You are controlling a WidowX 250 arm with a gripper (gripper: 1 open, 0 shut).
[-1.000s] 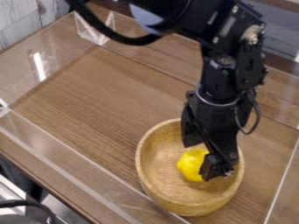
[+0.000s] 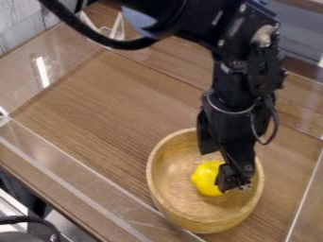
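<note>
A wooden bowl (image 2: 179, 189) rests on the wooden table at the lower centre. Inside it, toward the right, is a yellow object (image 2: 207, 181), partly covered by my gripper. My black gripper (image 2: 217, 157) reaches down from the top into the bowl, over and around the right part of the yellow object. Whether its fingers are closed on that object I cannot tell, as its underside and the far finger are partly hidden.
The wooden table (image 2: 101, 113) has free room left of the bowl. Clear plastic edging (image 2: 38, 71) runs along the left side, and cables lie at the lower left corner.
The gripper has shifted slightly over the last second, staying in the bowl. The yellow object shows a little differently beneath it; the bowl stays in place.
</note>
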